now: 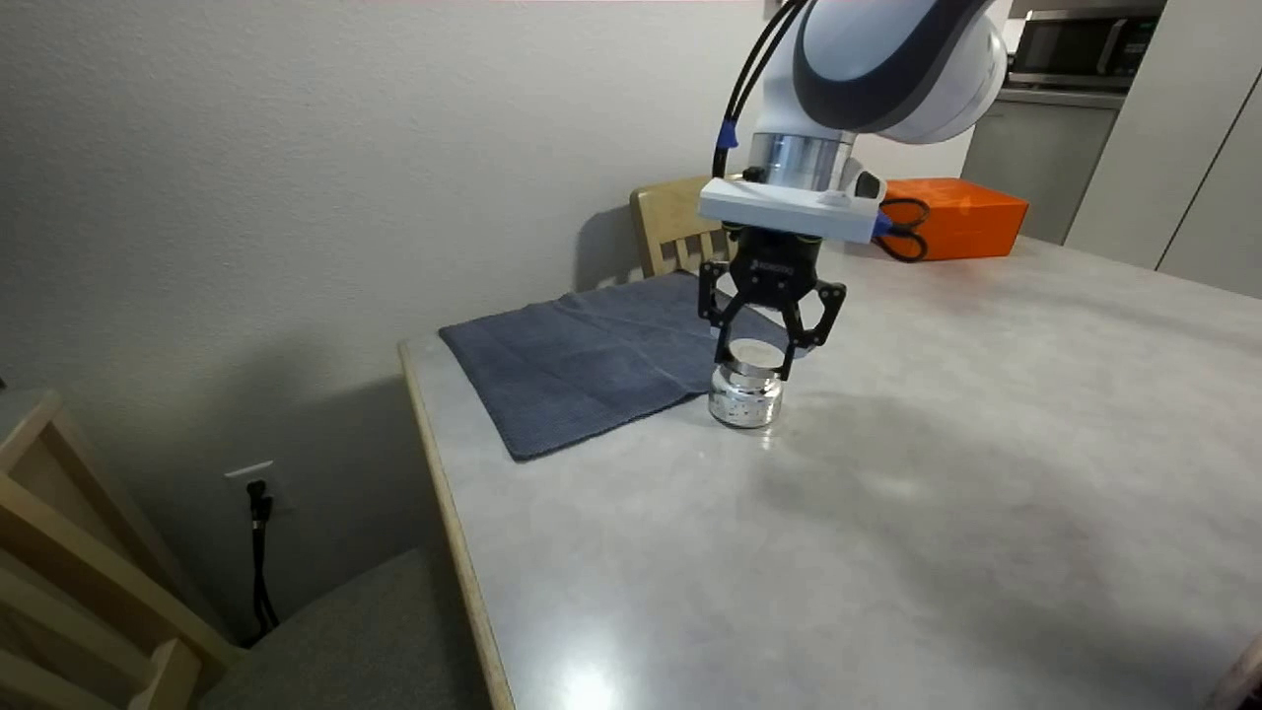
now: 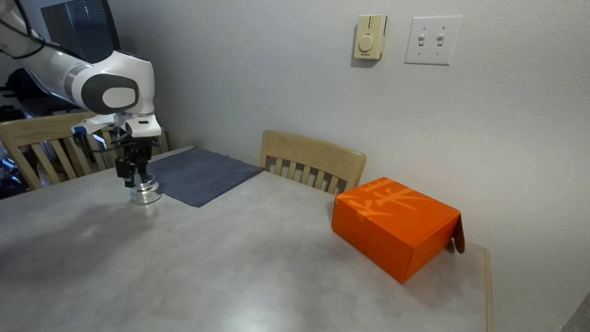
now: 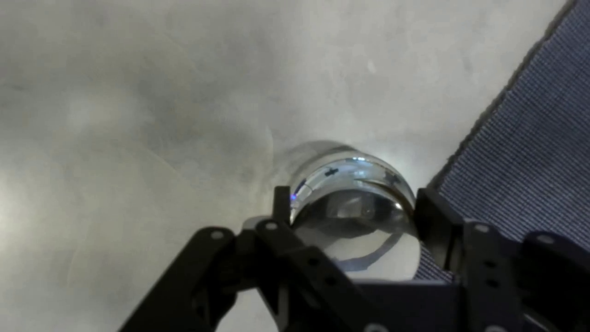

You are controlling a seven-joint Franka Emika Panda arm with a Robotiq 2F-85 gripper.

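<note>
A small shiny silver jar [image 1: 745,400] stands upright on the grey table, close to the edge of a dark blue cloth [image 1: 592,361]. My black gripper [image 1: 753,365] points straight down over it, shut on its upper part with one finger on either side. Seen from the wrist, the jar's mirrored top [image 3: 359,213] fills the space between the fingertips, and its lower side is hidden by the gripper. From the other side, the jar [image 2: 145,191] shows below the gripper, its base at the table surface.
An orange box [image 2: 395,224] lies near the table's far end. Wooden chairs [image 2: 312,157] stand along the wall side. Most of the tabletop [image 1: 946,497] is bare. The cloth lies flat beside the jar.
</note>
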